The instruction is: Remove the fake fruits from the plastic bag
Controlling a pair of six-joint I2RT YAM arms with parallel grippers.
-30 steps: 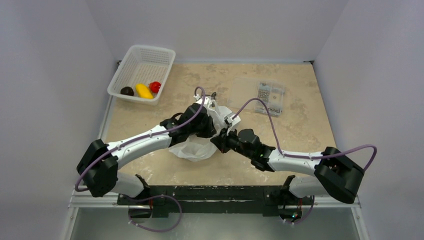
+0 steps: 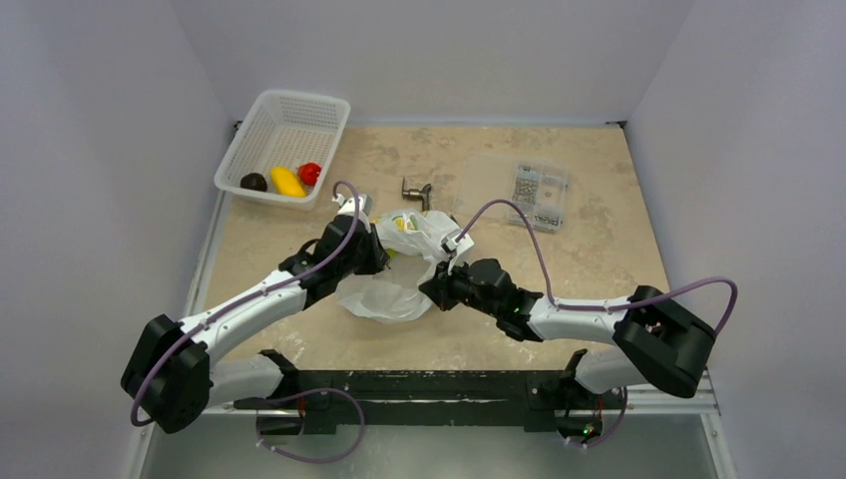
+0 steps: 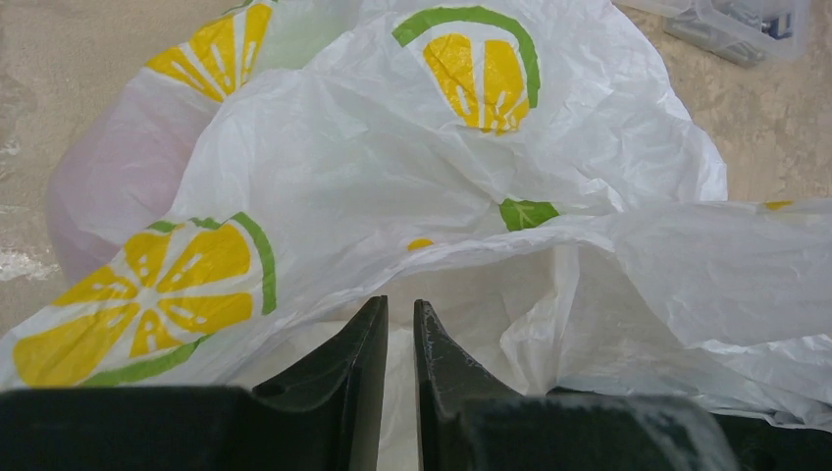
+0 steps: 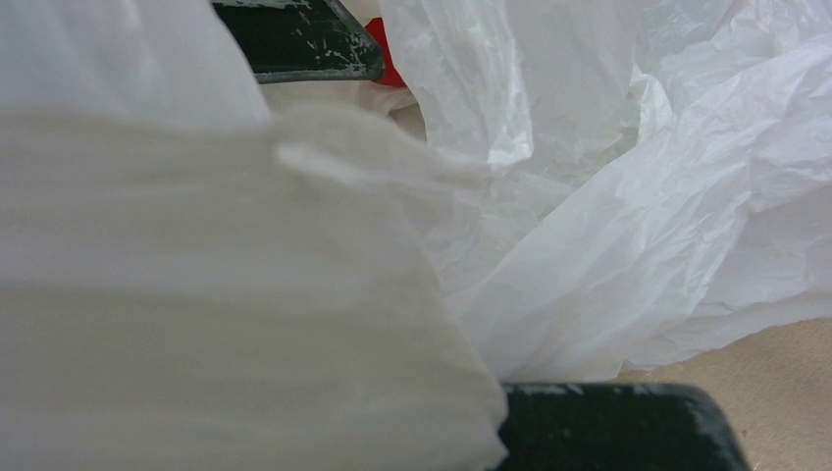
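The white plastic bag (image 2: pixel 389 294) with lemon prints lies crumpled at mid-table; its upper folds (image 3: pixel 324 147) fill the left wrist view, with a pinkish shape showing through at left. My left gripper is over the bag's opening, its fingertips slightly apart with nothing visible between them. My right gripper (image 2: pixel 431 294) is at the bag's right side, shut, with bag film (image 4: pixel 245 294) draped over it in its wrist view; whether film is pinched is unclear. A small red patch (image 4: pixel 388 54) shows beyond the folds.
A white basket (image 2: pixel 279 120) at back left holds a dark fruit, a yellow one and a red one. A metal fitting (image 2: pixel 417 195) lies behind the bag. A clear parts box (image 2: pixel 539 195) sits at back right. The table's right part is otherwise clear.
My left gripper has moved left, uncovering more of the bag and the metal fitting. My right arm has shifted only slightly.
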